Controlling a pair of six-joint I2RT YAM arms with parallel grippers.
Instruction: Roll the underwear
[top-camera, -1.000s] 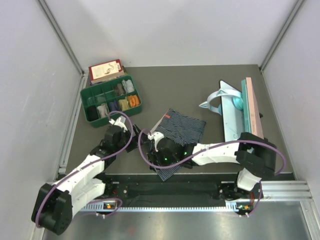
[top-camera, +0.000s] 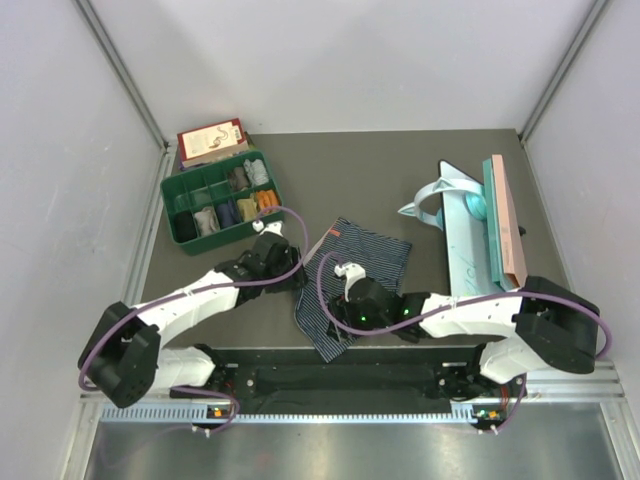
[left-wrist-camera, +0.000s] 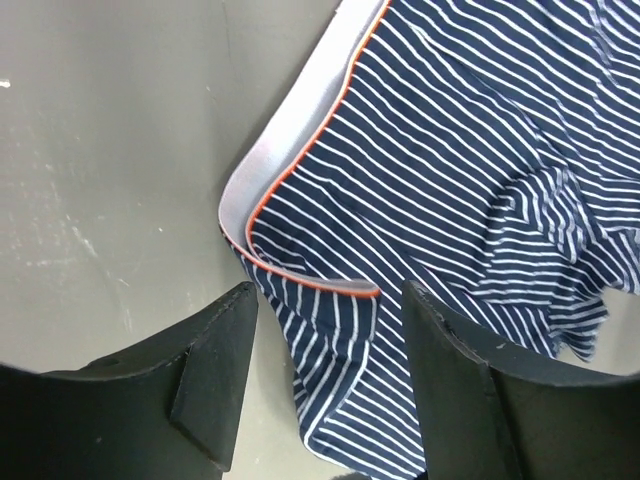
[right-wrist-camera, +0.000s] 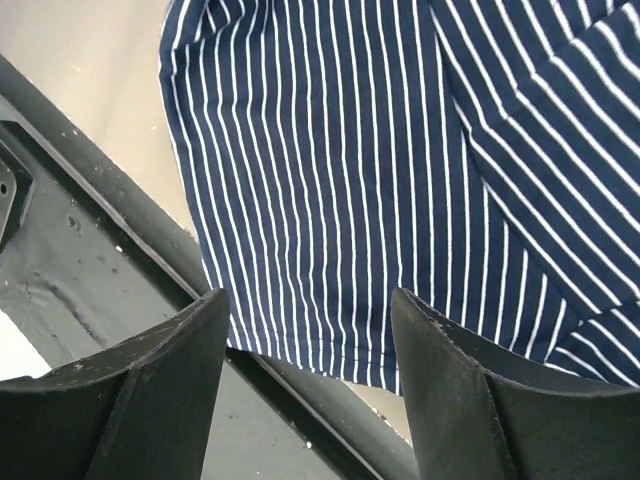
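Observation:
The navy-and-white striped underwear (top-camera: 372, 252) lies spread and creased on the grey table. In the left wrist view its band, with red edging (left-wrist-camera: 318, 135), runs along one side, and a folded flap (left-wrist-camera: 330, 330) lies below it. My left gripper is over that band's lower end, fingers apart, nothing clearly held between them. My right gripper stands open over the lower part of the cloth (right-wrist-camera: 290, 190), near the table's front edge.
A green divided box (top-camera: 185, 183) of rolled cloths sits at back left, boxes (top-camera: 212, 138) behind it. A white board (top-camera: 464, 245) with upright panels and a light-blue strap stands at right. The back middle is clear.
My left arm has swung right, toward the underwear. My right gripper has moved right along the cloth, mostly in the earlier part of the last second.

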